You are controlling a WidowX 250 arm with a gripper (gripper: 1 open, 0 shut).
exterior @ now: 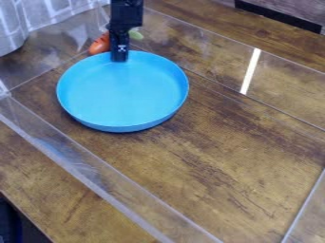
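Note:
A round blue tray (122,93) lies on the wooden surface, left of centre. My dark gripper (120,53) reaches down from the top to just over the tray's back rim; it looks shut, and I see nothing clearly held in it. Behind it, partly hidden, sit a red-orange object (99,45) and a small pale green piece (135,34).
Clear plastic panels border the wooden surface (216,161) on several sides. White crumpled cloth (26,24) hangs at the top left. A white strip (250,71) shows on the right. The middle and right of the surface are clear.

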